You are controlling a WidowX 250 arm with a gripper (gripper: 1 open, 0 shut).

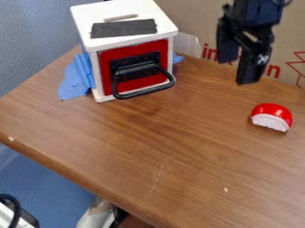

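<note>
A black gripper (238,58) hangs at the upper right, above the table and to the right of the toy oven. Whether its fingers are open or shut is hard to tell. A white box-like oven (125,28) with a red front (149,76) and a black handle bar stands at the upper left. A red rounded piece with a white lower edge (272,114) lies on the table to the right, below the gripper.
A blue cloth (74,78) lies beside and behind the oven. The wooden table (143,151) is bare in the middle and front, its left edge running diagonally. A cardboard panel (193,16) stands at the back.
</note>
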